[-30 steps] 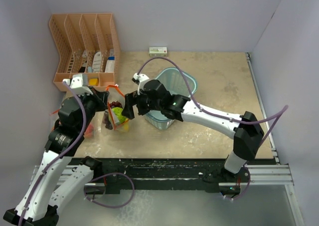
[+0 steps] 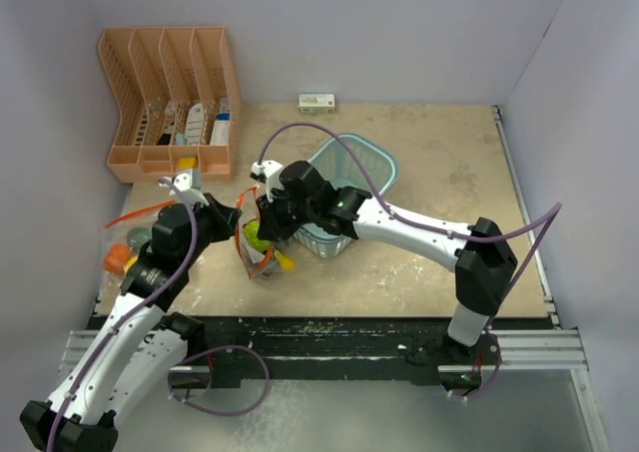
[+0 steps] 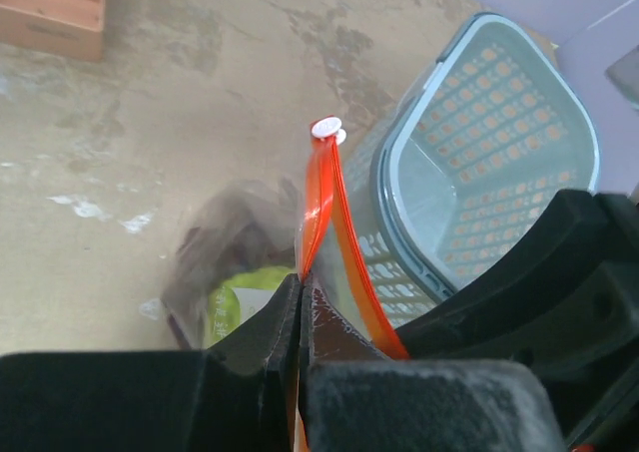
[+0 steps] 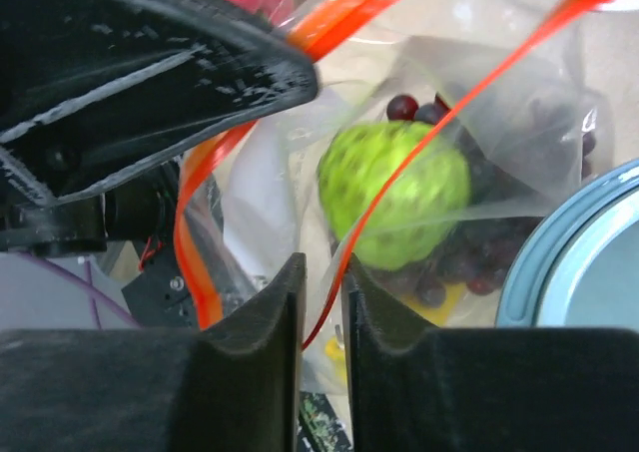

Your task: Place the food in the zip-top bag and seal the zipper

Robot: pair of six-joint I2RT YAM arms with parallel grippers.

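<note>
The clear zip top bag (image 2: pixel 250 249) with orange zipper strips stands on the table, holding a green bumpy fruit (image 4: pixel 389 188), dark grapes (image 4: pixel 469 267) and something yellow. My left gripper (image 2: pixel 232 216) is shut on the bag's orange rim, which runs up from between its fingertips in the left wrist view. My right gripper (image 2: pixel 262 227) is at the bag's other side; in the right wrist view its fingertips sit close together at the lower orange strip, and whether they grip it is unclear.
A blue basket (image 2: pixel 369 153) stands behind the right gripper. A peach organiser (image 2: pixel 115 48) is at the back left. Another bag (image 2: pixel 117 257) with food lies left, partly behind the left arm. The table's right side is clear.
My left gripper has moved right with the bag's rim, and the right gripper has shifted slightly left and down. The bag's opening looks narrower from above.
</note>
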